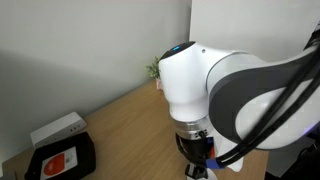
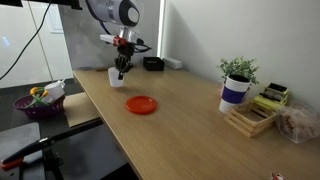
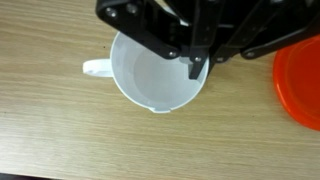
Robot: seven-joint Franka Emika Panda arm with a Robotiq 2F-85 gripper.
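A white mug (image 3: 150, 75) fills the middle of the wrist view, seen from above with its handle on the left. My gripper is shut at the mug's right rim, one fingertip showing against the inner wall; the thin rim appears pinched between the fingers. In exterior view 2 the mug (image 2: 115, 78) is below the gripper (image 2: 122, 70), near the table's left edge; whether it touches the table is unclear. Exterior view 1 shows the gripper (image 1: 195, 163) low in the frame, the mug mostly cut off.
A red plate (image 2: 141, 104) lies close to the mug. A purple basket holding a white cup and some colourful items (image 2: 45, 100) sits off to the left. Farther right are a potted plant (image 2: 236, 85) and a wooden crate (image 2: 252, 119). Much of the middle table is bare.
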